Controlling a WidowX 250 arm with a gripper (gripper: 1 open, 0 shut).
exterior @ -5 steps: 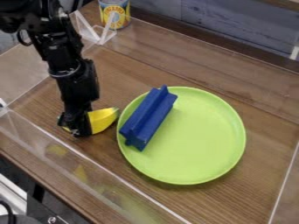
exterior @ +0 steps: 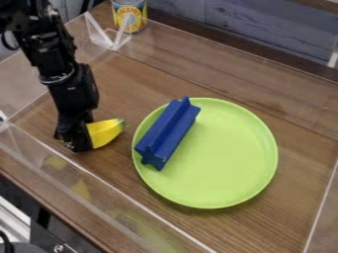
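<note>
My black gripper [exterior: 82, 132] is low over the wooden table at the left, shut on a yellow object [exterior: 106, 131], which pokes out to the right of the fingers. To its right lies a round green plate [exterior: 224, 168] with a blue block-like bar [exterior: 168, 130] lying diagonally on its left part. The part of the yellow object inside the gripper is hidden.
A can [exterior: 128, 14] stands at the back left, near a white strap-like item [exterior: 106, 36]. A wooden wall with a ledge runs along the back. The table between can and plate is clear.
My gripper and the yellow object have shifted slightly left and up in the picture, away from the plate. The plate and blue bar are unchanged.
</note>
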